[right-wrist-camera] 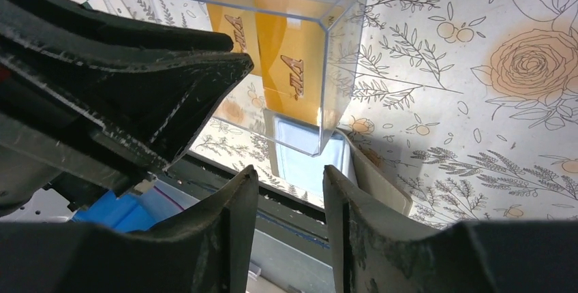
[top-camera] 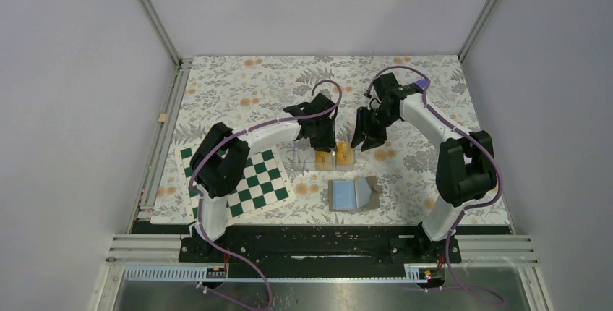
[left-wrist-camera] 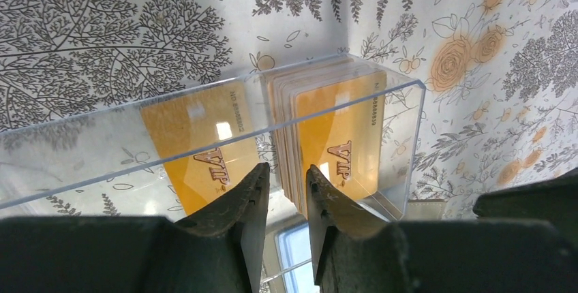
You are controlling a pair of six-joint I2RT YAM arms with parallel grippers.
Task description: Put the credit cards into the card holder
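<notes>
A clear acrylic box (left-wrist-camera: 409,136) lies mid-table with yellow cards inside: a stack (left-wrist-camera: 341,150) at its right end and another card (left-wrist-camera: 191,177) left of it. My left gripper is over the box, fingers slightly apart, open, nothing seen between them. My right gripper stands open and empty just right of the box. A grey card holder (top-camera: 372,202) with a pale blue inner panel (top-camera: 344,194) lies in front of the box; in the top view no card shows on it.
A green checkered board (top-camera: 260,188) lies at the left under the left arm. A purple object (top-camera: 421,82) sits at the back right, partly hidden by the right arm. Table space is free at the back left.
</notes>
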